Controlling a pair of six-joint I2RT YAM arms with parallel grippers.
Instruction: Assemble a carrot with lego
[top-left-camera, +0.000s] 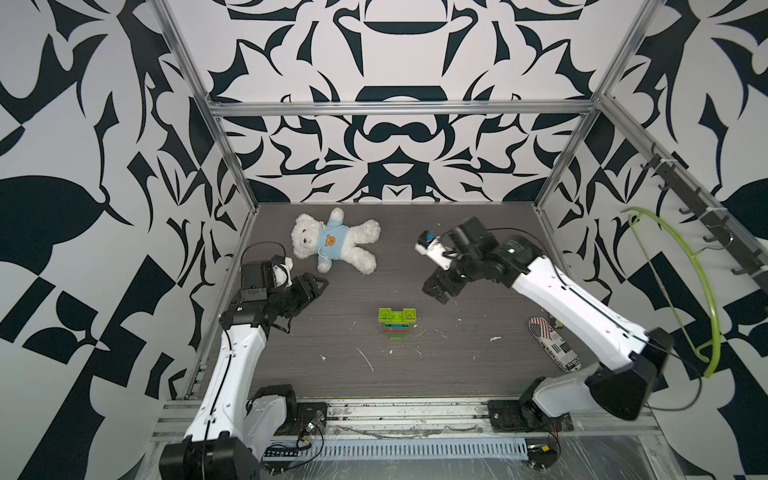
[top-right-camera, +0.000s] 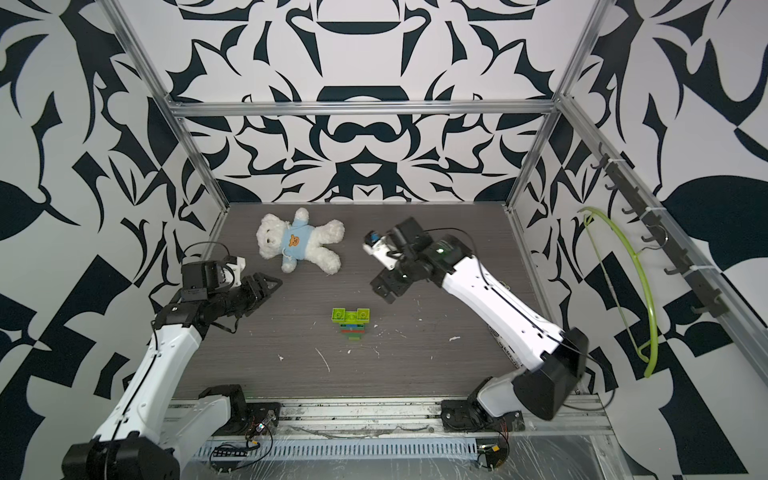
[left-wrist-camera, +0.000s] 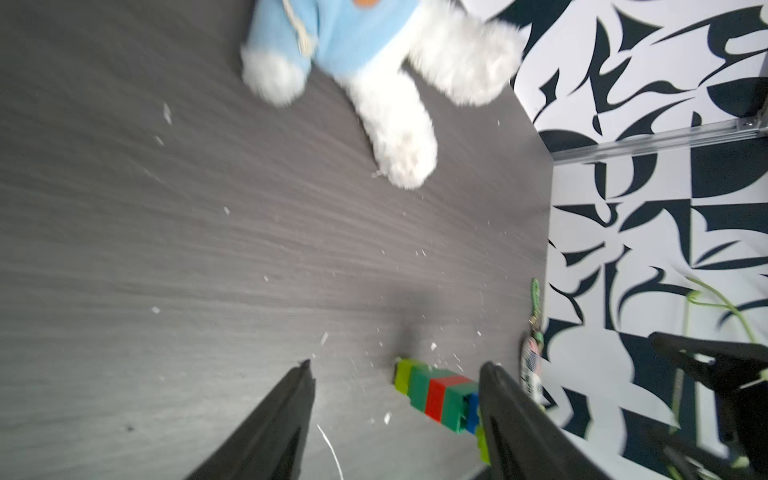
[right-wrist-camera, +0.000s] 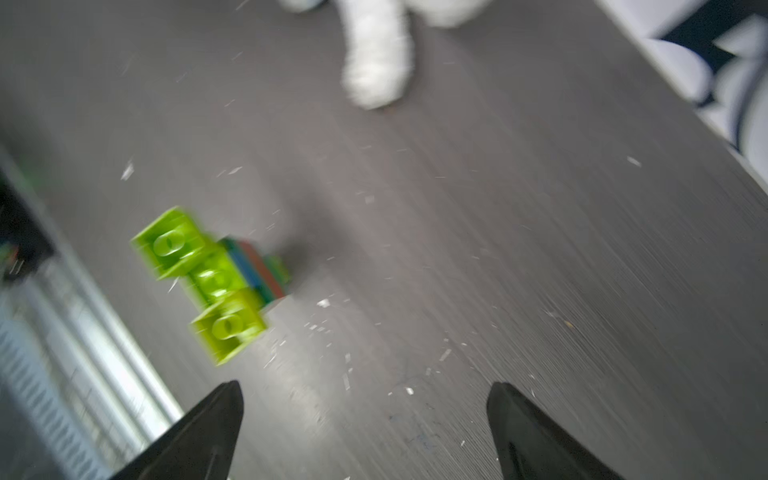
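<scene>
A small lego assembly (top-left-camera: 397, 318) with yellow-green, blue, red and green bricks sits on the dark table, front of centre. In the right wrist view its three lime bricks (right-wrist-camera: 214, 280) show studs or sockets upward. My left gripper (top-left-camera: 312, 289) hovers left of it; in the left wrist view (left-wrist-camera: 396, 408) its fingers stand apart, the assembly (left-wrist-camera: 444, 393) beyond them on the table. My right gripper (top-left-camera: 438, 289) is raised right of the assembly, open with nothing between its fingers.
A white teddy bear (top-left-camera: 356, 240) in a blue shirt lies at the back left. A striped case (top-left-camera: 553, 344) and small items lie at the right edge. The back right is mostly clear.
</scene>
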